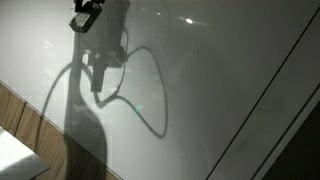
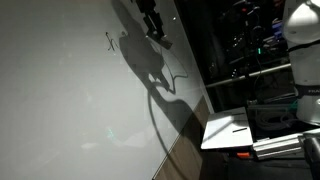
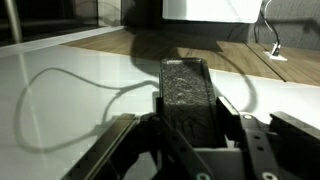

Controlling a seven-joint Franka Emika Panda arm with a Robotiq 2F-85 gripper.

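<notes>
A dark block [image 3: 186, 82] with a speckled, greyish end face, perhaps an eraser, sticks out from my gripper in the wrist view. The fingers are shut on its near part, hiding that end. In exterior view 1 the block [image 1: 86, 17] shows at the top left, over the white surface [image 1: 210, 70], with a shadow below it. My gripper [image 2: 150, 18] is at the top middle of exterior view 2. The block is held above the surface.
A small green mark [image 1: 139, 109] and a dark scribble [image 2: 110, 41] show on the white surface. A wooden strip [image 3: 150, 44] borders it, with a white panel [image 3: 212, 9] beyond. Most of the surface is clear.
</notes>
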